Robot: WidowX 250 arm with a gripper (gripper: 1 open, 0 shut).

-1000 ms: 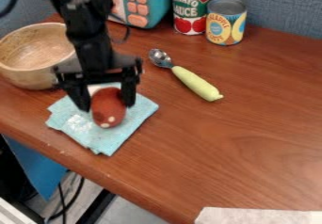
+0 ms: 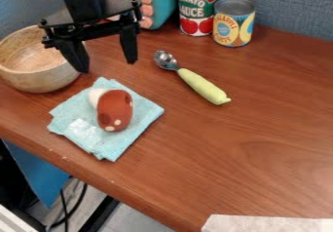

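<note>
My black gripper (image 2: 105, 53) hangs at the upper left, above and behind a folded light blue cloth (image 2: 81, 133), with its fingers apart and nothing between them. On the cloth lies a red-brown oval object (image 2: 115, 112) with a paler end toward the back left.
A wooden bowl (image 2: 29, 75) sits at the left edge. A scoop with a pale green handle (image 2: 198, 85) lies right of the cloth. A red can (image 2: 196, 12), a yellow-label can (image 2: 233, 26) and a teal object (image 2: 146, 12) stand at the back. The table's right is clear.
My gripper has risen and moved back, away from the red-brown object, which now shows fully on the cloth.
</note>
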